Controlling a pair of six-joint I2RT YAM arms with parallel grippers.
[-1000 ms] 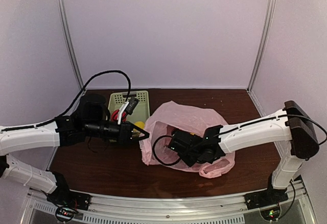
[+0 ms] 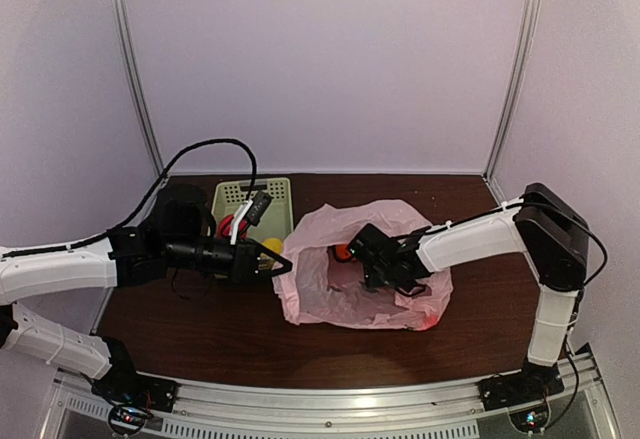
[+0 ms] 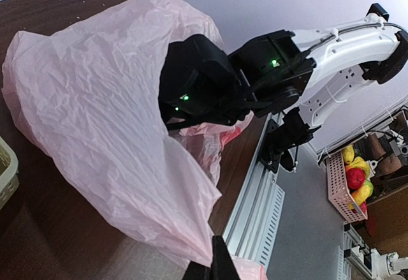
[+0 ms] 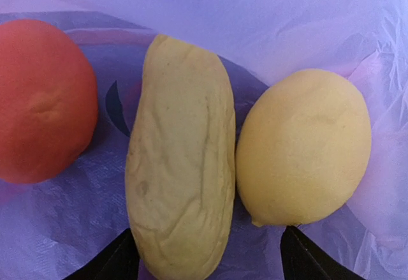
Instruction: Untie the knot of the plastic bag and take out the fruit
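The pink plastic bag (image 2: 370,221) lies open on the table, its mouth spread wide. My left gripper is shut on the bag's edge (image 3: 203,232), pulling that side taut. Inside the bag is my right gripper, its fingers parted around the lower end of a long yellowish fruit (image 4: 182,159), with no clear grip on it. Touching that fruit on the right is a round yellow fruit (image 4: 305,146); a red-orange fruit (image 4: 41,101) sits apart at the left. From the top, only a bit of the orange-red fruit (image 2: 342,253) shows beside the right gripper.
Behind the left gripper stands a light green basket (image 2: 283,194) holding a red item (image 2: 226,225) and yellow fruit (image 2: 272,244). Bare dark table (image 2: 230,344) lies in front of the bag. Off the table, a pink basket (image 3: 338,187) holds several fruits.
The right gripper has shifted back, away from the front edge, within the bag, uncovering more of the bag's opening. The bag's right side has reshaped around it. My left arm has stayed still.
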